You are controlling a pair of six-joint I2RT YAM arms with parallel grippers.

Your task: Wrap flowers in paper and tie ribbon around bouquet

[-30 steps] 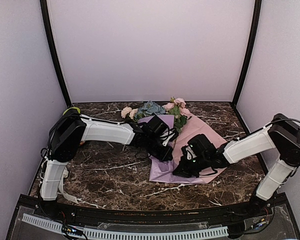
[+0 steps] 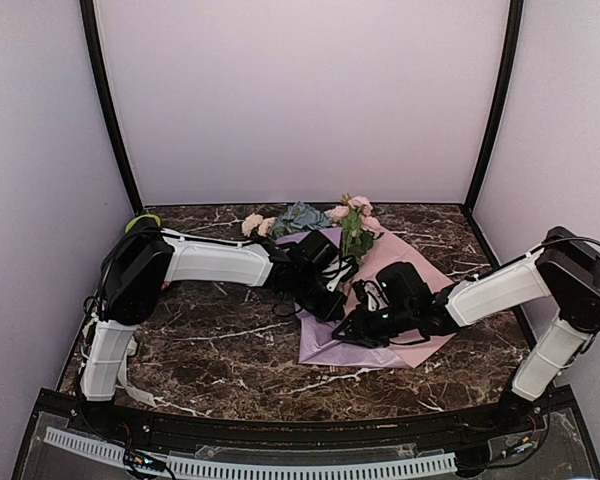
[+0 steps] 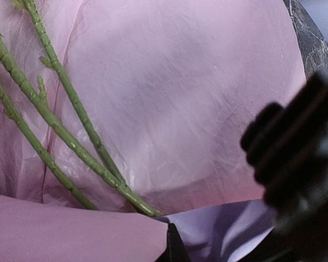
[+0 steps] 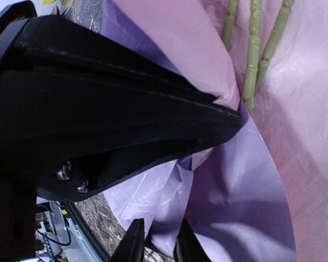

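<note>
The bouquet's green stems [image 3: 71, 139] lie on pink and lilac wrapping paper [image 3: 175, 98], with a pink fold [image 3: 71, 229] drawn across their lower ends. My left gripper [image 2: 336, 308] is shut on this fold near the stem ends; its dark finger [image 4: 153, 109] crosses the right wrist view. Just below it, my right gripper stands part open, a lilac paper edge [image 4: 172, 204] between its fingers. Pale pink flower heads [image 2: 356, 206] show at the back in the top view. Most of the stems there are hidden by the arms.
Blue-grey flowers or foliage [image 2: 300, 218] and cream-pink blooms [image 2: 257, 225] lie at the back, left of the pink heads. The dark marble table [image 2: 220, 360] is clear at front left. Both grippers are very close together.
My right gripper moved slightly forward and left toward the left gripper, at the lilac paper. The left arm stays in place.
</note>
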